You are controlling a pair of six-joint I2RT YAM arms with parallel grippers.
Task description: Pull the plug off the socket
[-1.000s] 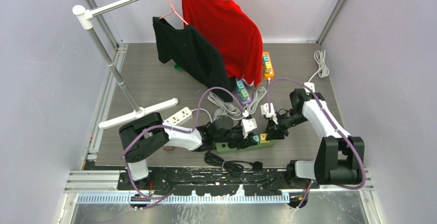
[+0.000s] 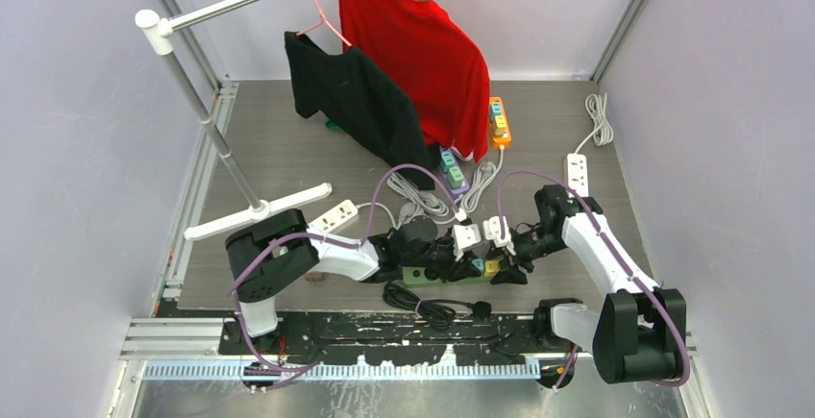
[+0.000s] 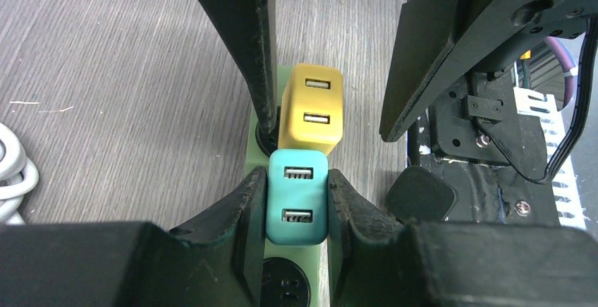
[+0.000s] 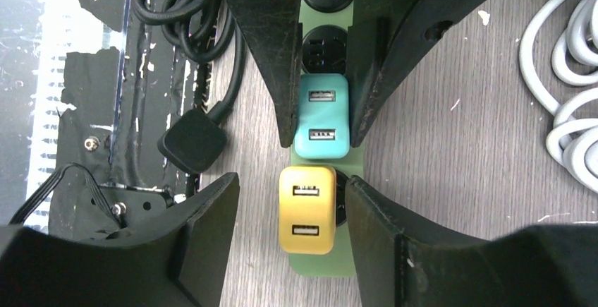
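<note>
A green power strip [image 4: 321, 265] lies on the table, carrying a teal plug [image 3: 297, 212] and a yellow plug [image 4: 307, 208] side by side. My left gripper is shut on the teal plug, one finger pressed to each side, as the left wrist view shows. My right gripper stands open around the yellow plug, with a gap showing on either side in the right wrist view. The yellow plug sits slightly off the strip's centre line, and part of a black socket [image 4: 340, 197] shows beside it. The plugs' undersides are hidden.
A coiled black cable [image 2: 432, 312] lies along the front edge, its black plug [image 4: 192, 141] close to the strip. White cable coils [image 2: 418, 202] and a white strip [image 2: 335, 217] lie behind. A clothes rack holds a red shirt [image 2: 423, 62] at the back.
Over the last second my right gripper has come toward the front edge and moved in around the yellow plug. The left gripper has stayed nearly still at the teal plug.
</note>
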